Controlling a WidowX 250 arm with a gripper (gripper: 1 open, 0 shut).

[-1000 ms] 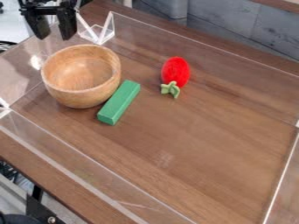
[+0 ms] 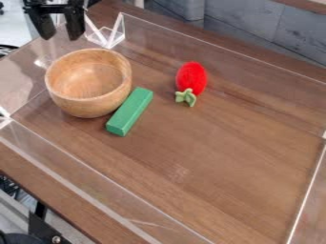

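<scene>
My black gripper (image 2: 57,27) is at the top left, above and behind a wooden bowl (image 2: 88,95); whether its fingers are open or shut is hard to tell. The bowl looks empty. A green rectangular block (image 2: 130,111) lies just right of the bowl. Further right and back is a red strawberry-like toy (image 2: 192,78) with a pale green top toward the front.
The wooden table (image 2: 223,162) has clear plastic edging along its sides. Its right and front areas are bare. Metal framework and cables show beyond the left edge.
</scene>
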